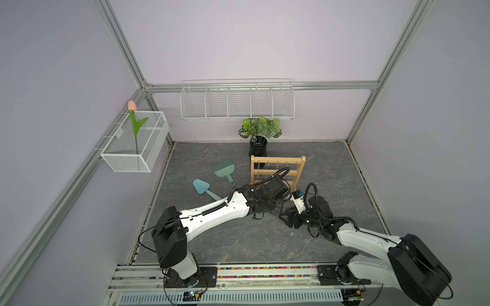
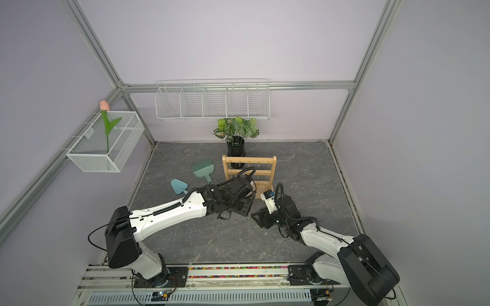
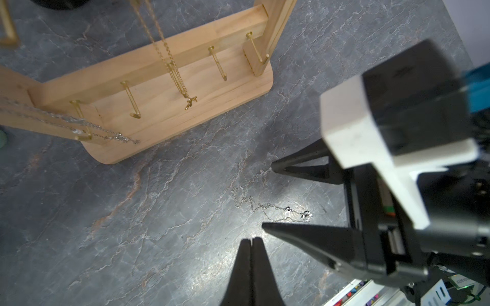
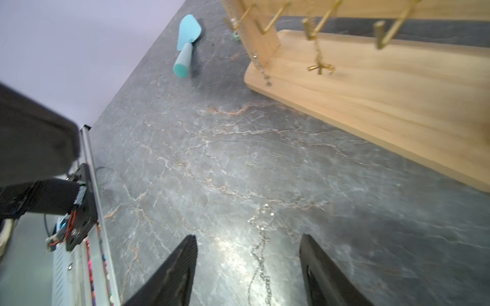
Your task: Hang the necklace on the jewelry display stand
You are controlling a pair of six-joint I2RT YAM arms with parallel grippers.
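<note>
A thin silver necklace [image 3: 273,206] lies loosely strung out on the grey tabletop. My right gripper stands open over it, and in the right wrist view the chain [image 4: 262,253] runs through the gap between the fingertips, untouched by either. Its fingers [image 3: 311,235] also show in the left wrist view. My left gripper is shut, with nothing seen between its tips, left of the right gripper. The wooden display stand [image 3: 204,109] has brass hooks; a gold necklace [image 3: 176,76] and a silver one [image 3: 97,124] hang on it.
Behind the stand is a black potted plant [image 1: 258,147]. A teal dustpan [image 1: 223,167] and a light blue scoop [image 1: 201,185] lie to the left. Both arms work close together in front of the stand. Bare tabletop shows at the right and front.
</note>
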